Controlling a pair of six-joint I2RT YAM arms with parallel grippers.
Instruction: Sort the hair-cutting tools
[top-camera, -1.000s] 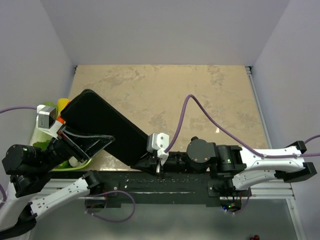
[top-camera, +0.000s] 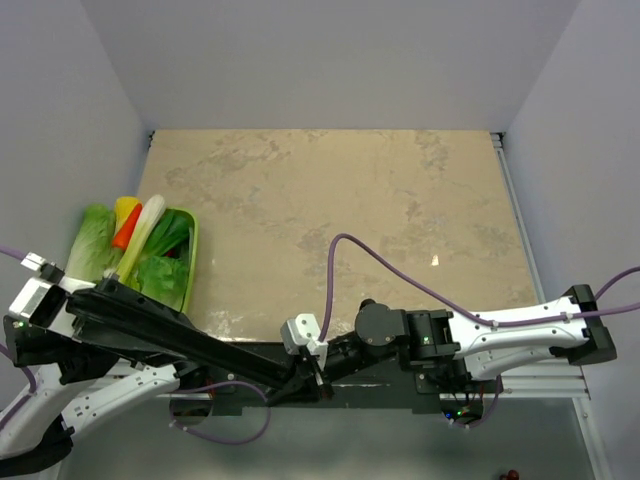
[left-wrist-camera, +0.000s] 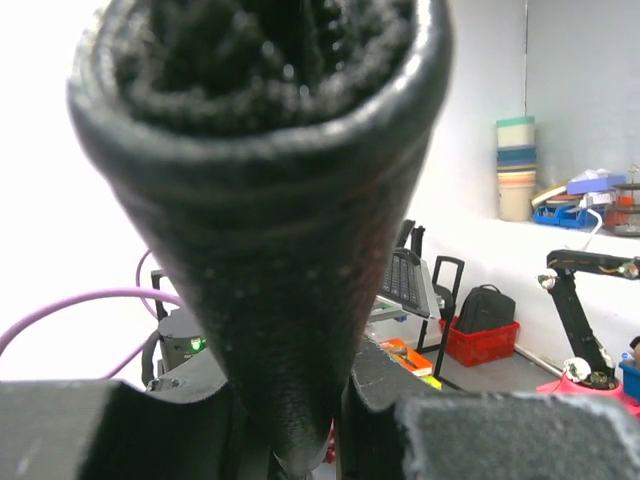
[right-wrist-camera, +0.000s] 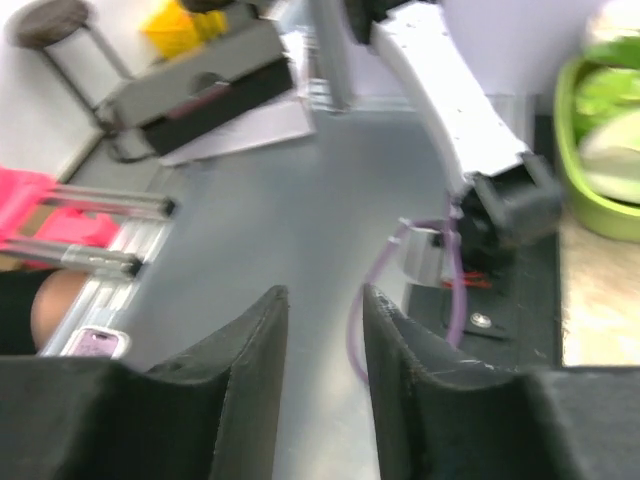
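A long black case (top-camera: 185, 335), seen nearly edge-on, slants from the left arm down to the right arm. Its near end looms over the left wrist view, where the case (left-wrist-camera: 270, 230) shows an open, dark mouth facing the camera. My left gripper (top-camera: 85, 308) is shut on the case, its fingertips largely hidden by it. My right gripper (top-camera: 312, 390) is by the case's lower end. In the right wrist view the right gripper stands part open, with nothing visible between its fingers. No hair cutting tools can be made out; the mouth's inside is too dark to read.
A green basket (top-camera: 192, 250) of vegetables stands at the table's left edge, behind the left arm. The beige table (top-camera: 330, 190) is otherwise bare, with wide free room. Purple cables (top-camera: 420, 288) loop over the arms.
The black case has turned from showing its broad face to nearly edge-on, tipping with the left gripper and uncovering the basket. Since a second ago the right gripper has shifted left and towards the front.
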